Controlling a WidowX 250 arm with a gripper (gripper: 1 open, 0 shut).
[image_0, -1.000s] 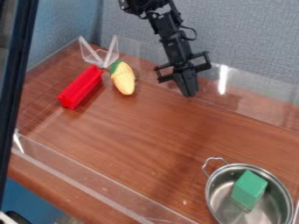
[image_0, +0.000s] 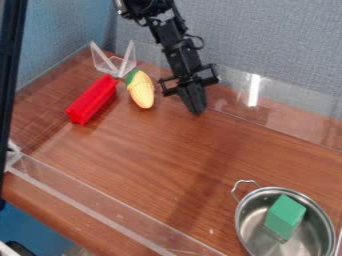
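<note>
My black gripper (image_0: 191, 100) hangs low over the wooden floor near the back wall, shut, with nothing visible between its fingers. To its left lie a yellow corn toy (image_0: 142, 92) with green leaves and a red block (image_0: 91, 100). A steel pot (image_0: 250, 235) with a green cube (image_0: 285, 217) inside stands at the front right, well away from the gripper.
Clear plastic guards run along the edges of the wooden surface (image_0: 160, 170), with a transparent corner piece (image_0: 107, 62) at the back left. The middle of the surface is free.
The gripper has moved left along the back wall, closer to the corn. The corn, red block and pot have not moved.
</note>
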